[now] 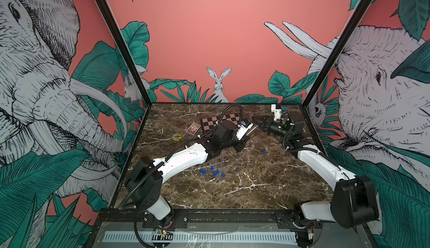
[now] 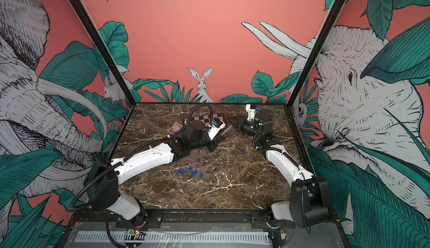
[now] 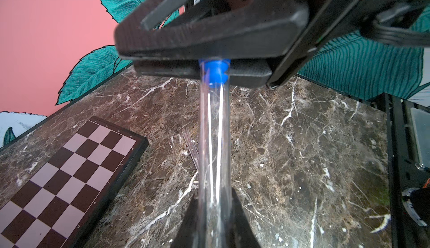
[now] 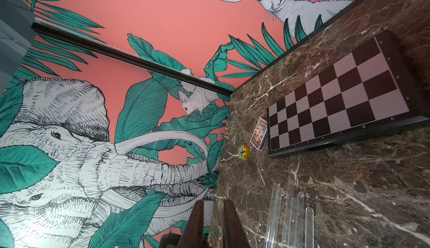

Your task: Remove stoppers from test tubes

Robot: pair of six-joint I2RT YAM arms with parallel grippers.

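My left gripper [image 1: 245, 136] is shut on a clear test tube [image 3: 215, 149], held angled upward toward the right arm. Its blue stopper [image 3: 216, 72] sits at the far end, right at the fingers of my right gripper, whose gap I cannot make out clearly. Several clear test tubes lie side by side on the table in the right wrist view. Several loose blue stoppers [image 1: 203, 171] lie in the near middle of the table, and another blue stopper [image 1: 264, 150] lies farther right.
A chessboard [image 4: 331, 100] lies at the back middle, with a card box [image 1: 193, 128] and a small yellow object [image 1: 177, 136] to its left. The front right of the marble table [image 1: 264, 189] is clear.
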